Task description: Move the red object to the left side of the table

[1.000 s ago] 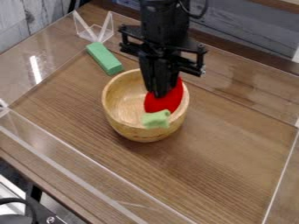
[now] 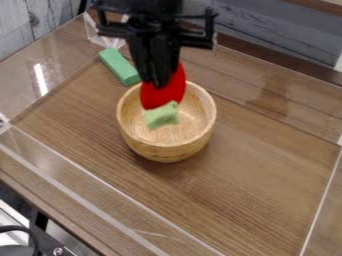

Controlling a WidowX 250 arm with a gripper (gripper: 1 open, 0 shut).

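Observation:
The red object [image 2: 163,91] hangs upright over the wooden bowl [image 2: 171,153], with my gripper [image 2: 160,72] shut on its upper part. Dark fingers and the arm above cover the top of the red object. At its lower end is a pale green piece [image 2: 162,115], held up with it over the bowl.
Just behind and left of the bowl lies a green block [image 2: 119,67]. A clear, thin-edged item [image 2: 103,33] sits near the back left edge. Bare tabletop [image 2: 254,150] stretches to the right, and the left part [image 2: 67,115] is also clear.
My gripper and the red object have moved left and up across the bowl. The green piece has shifted slightly left and up too. The bowl has stayed roughly in place.

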